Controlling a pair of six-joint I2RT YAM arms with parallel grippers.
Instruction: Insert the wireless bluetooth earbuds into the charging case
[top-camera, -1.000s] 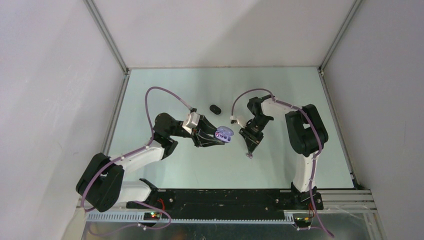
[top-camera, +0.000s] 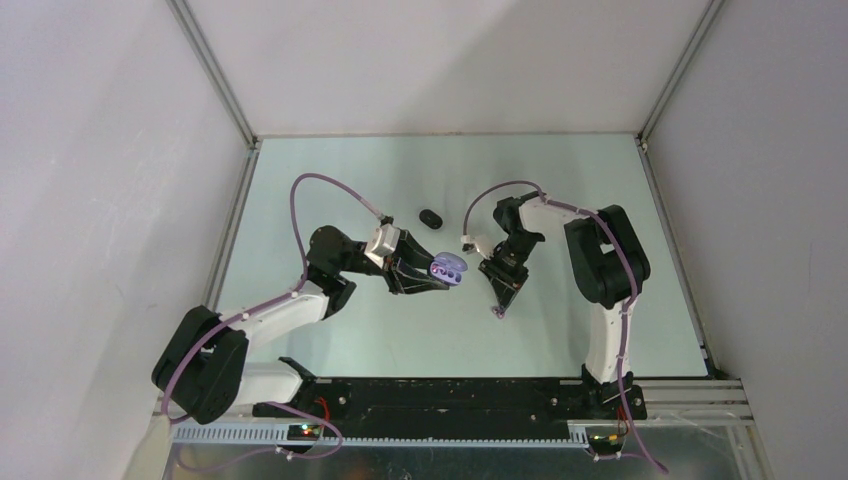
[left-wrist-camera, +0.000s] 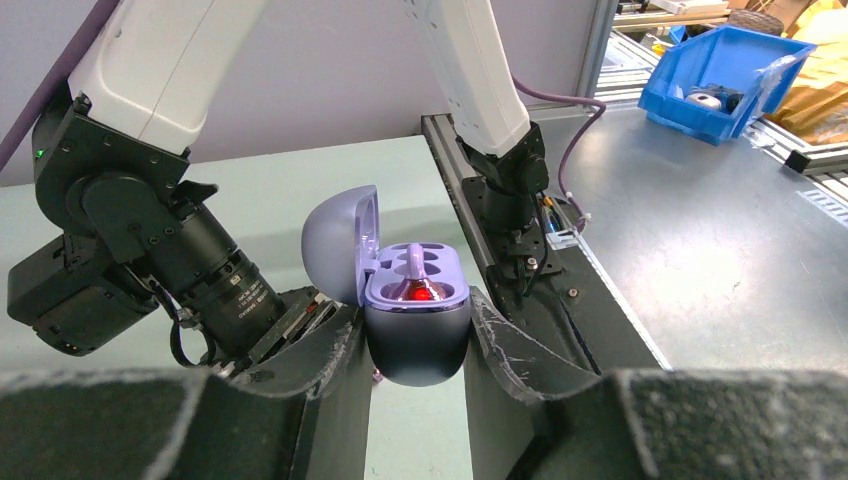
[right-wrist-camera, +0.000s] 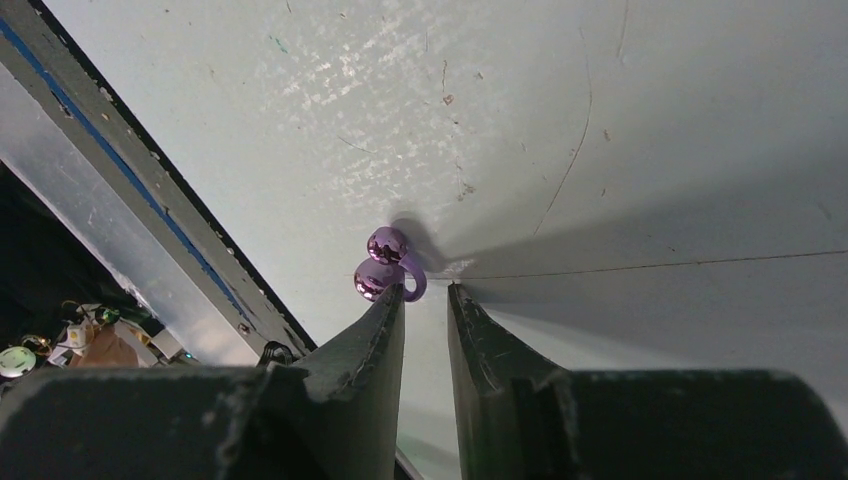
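Observation:
The purple charging case (left-wrist-camera: 415, 335) is held off the table with its lid up, and my left gripper is shut on it. One purple earbud (left-wrist-camera: 418, 280) sits in the case beside an empty slot; a red light glows there. A second earbud (right-wrist-camera: 385, 265), shiny purple with a curved loop, lies on the table in the right wrist view. Just short of it, my right gripper stands open, fingers slightly apart with nothing between them. The earbud is by the left finger's tip; I cannot tell whether they touch.
A small black oval object (top-camera: 430, 219) rests on the table behind the two grippers. The table (top-camera: 400, 345) is bare around the loose earbud. In the left wrist view a blue bin (left-wrist-camera: 715, 85) stands far off on another surface.
The right arm has shifted slightly, its elbow moving a little leftward, while its fingertips stay by the loose earbud. The left arm and the case have not moved.

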